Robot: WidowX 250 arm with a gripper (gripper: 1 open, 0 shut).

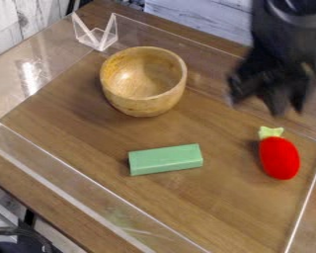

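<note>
My gripper [267,99] is a dark, motion-blurred shape at the upper right, raised above a red oval object [279,157] with a pale green top. I cannot make out its fingertips or what, if anything, is between them. A wooden bowl [143,81] stands at the upper left of the table, and a green rectangular block [165,159] lies in the lower middle.
The wooden table [68,128] has clear room at the left and front. A small transparent holder [96,33] stands at the back left. Clear rims edge the table, and a whitish wall is behind.
</note>
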